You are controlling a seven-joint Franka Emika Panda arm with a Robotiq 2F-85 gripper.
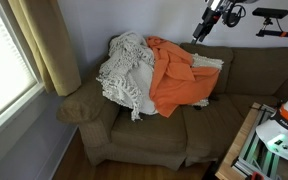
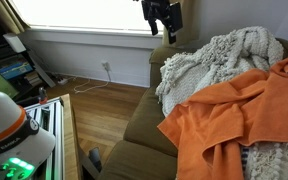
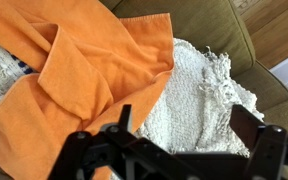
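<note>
An orange blanket (image 1: 176,80) lies rumpled over the back and seat of the brown couch, partly on top of a white knit throw (image 1: 130,65). In the wrist view the orange cloth (image 3: 94,62) fills the left and middle, with the white throw (image 3: 199,100) to its right. My gripper (image 1: 199,38) hangs in the air above the couch, apart from both cloths. From the second exterior view, the gripper (image 2: 164,38) is also seen raised over the couch. Its fingers stand wide apart in the wrist view, with nothing held.
The brown couch (image 1: 134,138) has bare seat cushions in front and at right. My arm's base stands on a wooden table (image 1: 236,145) at the right. A window and curtain (image 1: 54,45) are on the left; the wooden floor (image 2: 109,115) is open.
</note>
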